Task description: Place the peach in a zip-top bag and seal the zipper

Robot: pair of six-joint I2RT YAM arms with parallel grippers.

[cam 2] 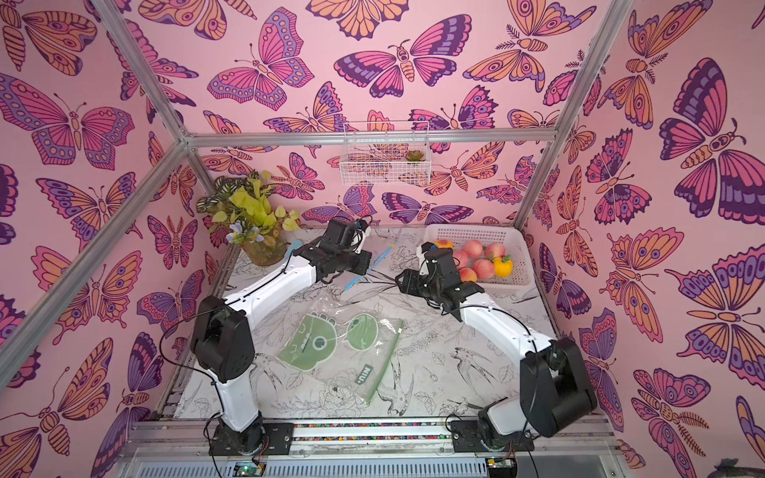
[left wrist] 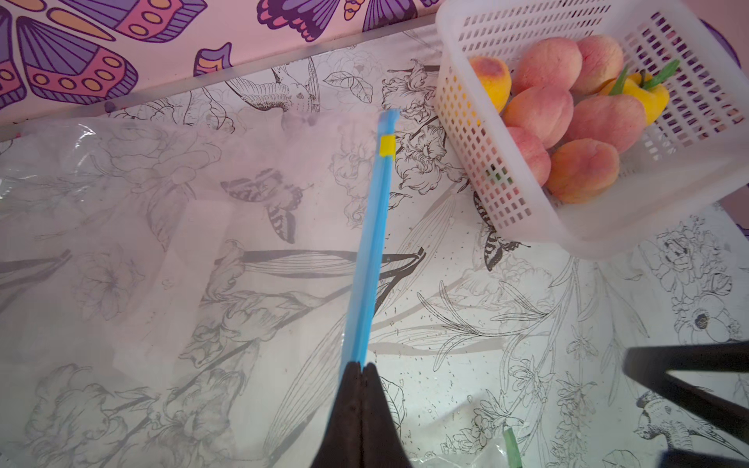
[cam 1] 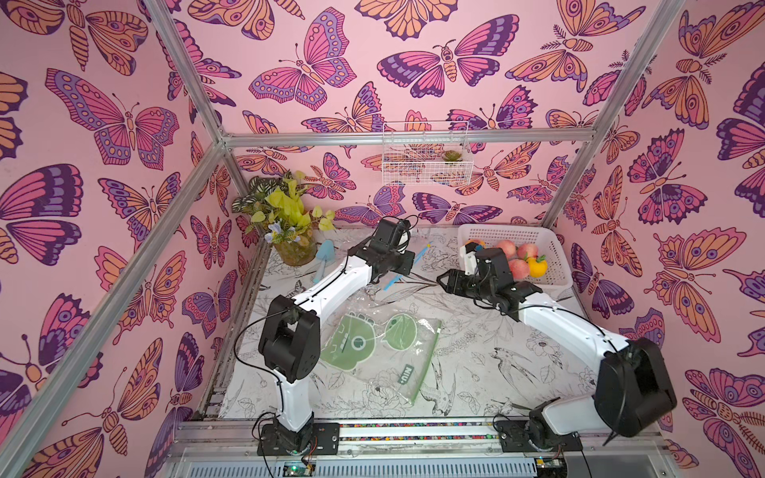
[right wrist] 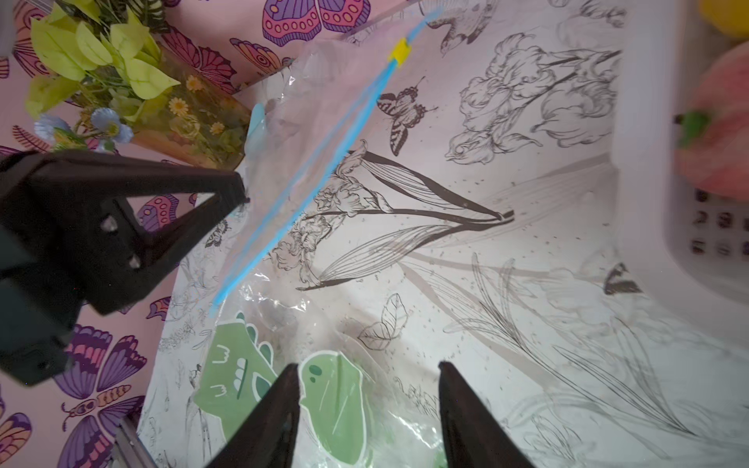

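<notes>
A clear zip bag is at the back of the table, with a blue zipper strip bearing a yellow slider. My left gripper is shut at the strip's near end; whether it pinches any film is unclear. To its right, my right gripper stands above the table with its fingers apart and nothing between them. Several peaches sit in the white basket at the back right.
A second clear bag with green print and a green zipper edge lies in front. The potted plant stands back left, a blue spatula beside it. Front right table is clear.
</notes>
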